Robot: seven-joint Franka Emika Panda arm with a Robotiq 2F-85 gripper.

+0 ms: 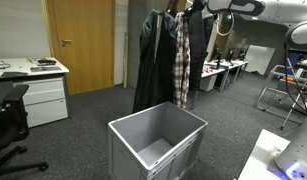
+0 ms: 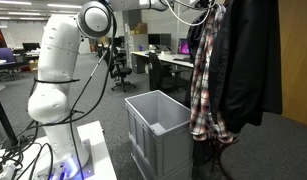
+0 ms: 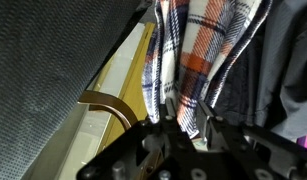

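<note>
A red, white and dark plaid shirt hangs among dark garments, its upper end near the top of exterior view 1. In exterior view 2 the same plaid shirt hangs left of a black coat. My gripper is at the bottom of the wrist view, its fingertips apart and pointing towards the plaid cloth. Whether the cloth touches the fingers cannot be made out. Both exterior views show my arm reaching high towards the hanging clothes.
A grey open bin, apparently empty, stands on the floor before the clothes. Below the shirt in exterior view 2 is a dark stand base. Desks and an office chair stand farther off. Open carpet lies left of the bin.
</note>
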